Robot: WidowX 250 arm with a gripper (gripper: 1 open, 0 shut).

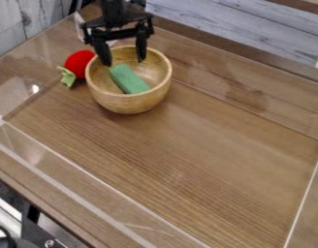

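A light wooden bowl (148, 101) sits in the upper left part of the table, with a green oblong item (127, 81) lying inside it. My black gripper (120, 46) is at the top of the view, over the far rim of the bowl, open, with nothing seen between its fingers. A red object with a green top (79, 64) lies just left of the bowl.
The wooden table (213, 174) is clear to the right and in front. A pale wall or edge runs along the far left, with a gap at the lower left corner.
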